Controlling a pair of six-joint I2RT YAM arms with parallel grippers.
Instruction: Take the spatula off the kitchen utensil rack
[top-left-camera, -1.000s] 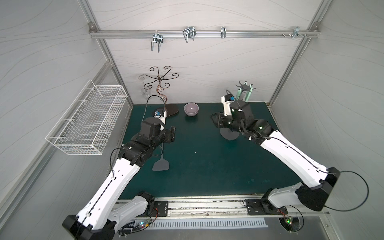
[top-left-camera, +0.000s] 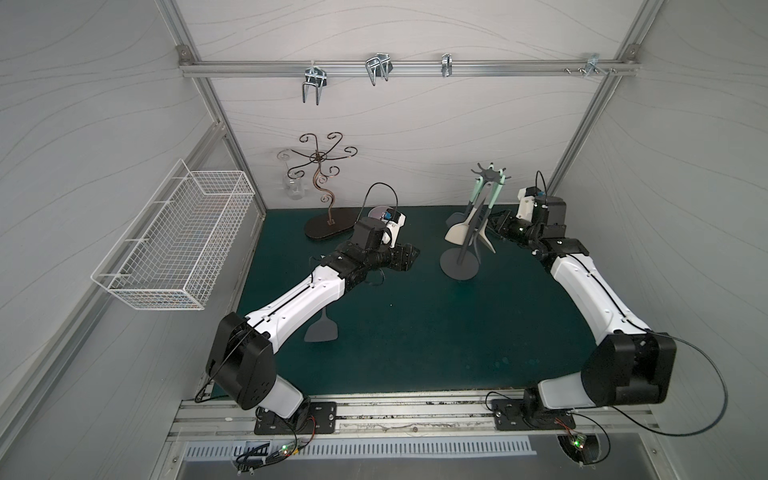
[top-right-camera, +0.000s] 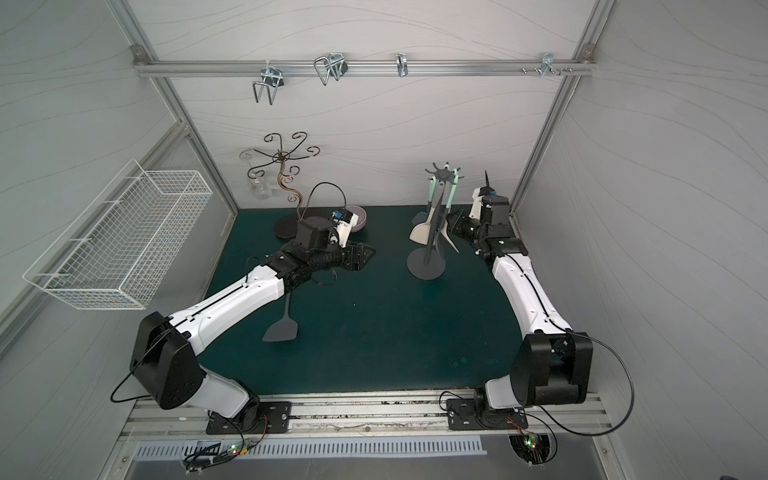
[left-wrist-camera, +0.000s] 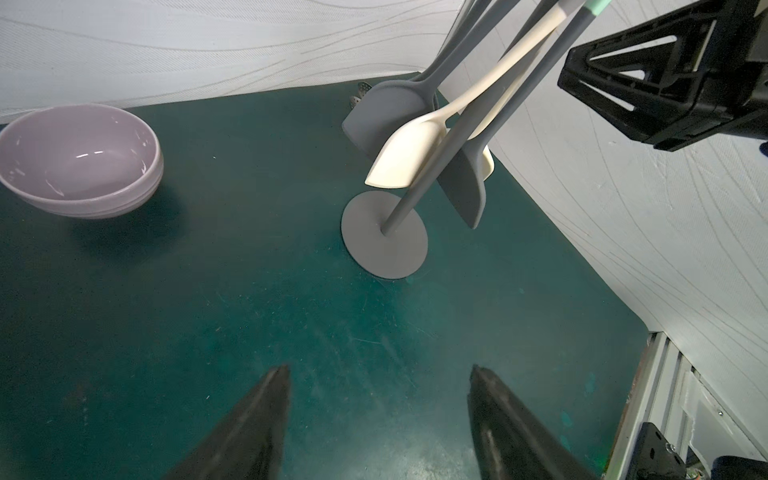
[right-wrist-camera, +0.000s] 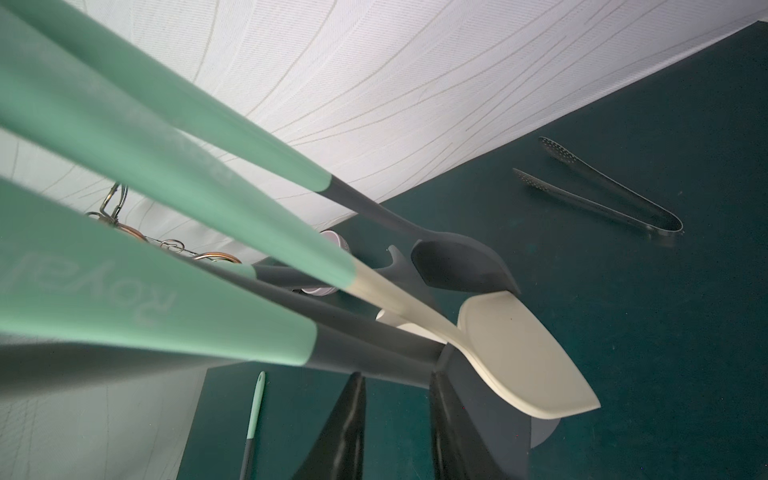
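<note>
The utensil rack, its round grey base (left-wrist-camera: 384, 234) on the table, stands at the back right, hung with several mint-handled utensils. Among them a cream spatula (right-wrist-camera: 524, 352) faces my right wrist camera, with a dark grey ladle (right-wrist-camera: 464, 262) behind it. My right gripper is at the rack's right side, open, fingertips close to the utensils with no utensil held. Left of the rack, my left gripper hovers over bare table, open and empty. A grey spatula (top-left-camera: 321, 328) lies flat at the table's left.
A mauve bowl (left-wrist-camera: 84, 160) sits at the back, partly behind the left arm in the top left view. Metal tongs (right-wrist-camera: 604, 192) lie near the back wall. A scrolled stand (top-left-camera: 318, 157) is at the back left. The front middle of the table is clear.
My right arm has moved from in front of the rack to its right side. My left arm has moved right, toward the rack.
</note>
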